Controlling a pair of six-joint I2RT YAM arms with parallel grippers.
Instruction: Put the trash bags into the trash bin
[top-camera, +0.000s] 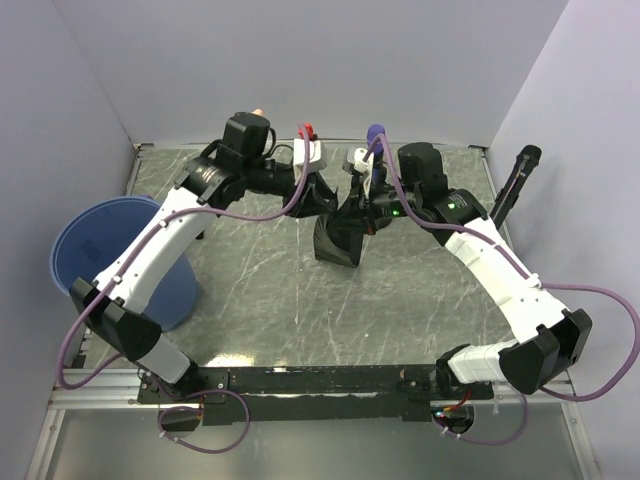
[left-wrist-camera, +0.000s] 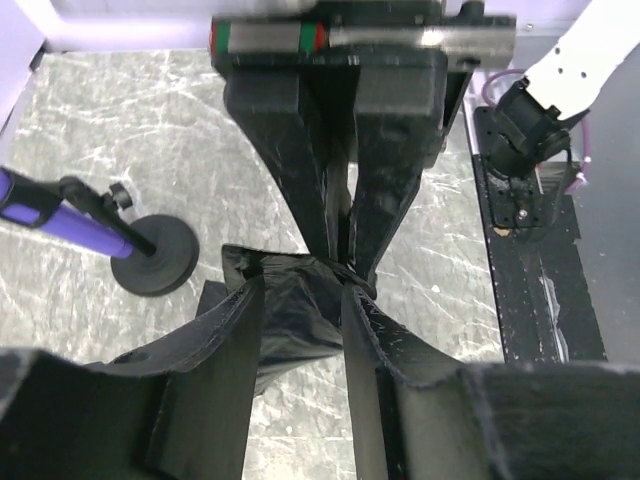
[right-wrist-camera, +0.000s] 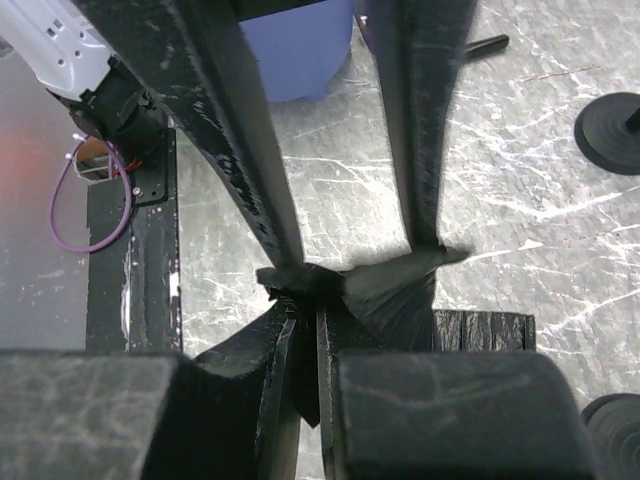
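A black trash bag (top-camera: 338, 242) hangs at the table's centre between my two grippers, which meet over it. In the left wrist view the bag (left-wrist-camera: 300, 310) has its top at the right gripper's fingertips; my left gripper stands open beside it. In the right wrist view my right gripper is shut, with the bag's gathered top (right-wrist-camera: 390, 310) at its fingertips; whether it grips the plastic is hard to tell. The blue trash bin (top-camera: 85, 235) stands at the left.
Round black stands (right-wrist-camera: 605, 135) with posts are at the back, one with a purple part (left-wrist-camera: 75, 225). The table's front half is clear.
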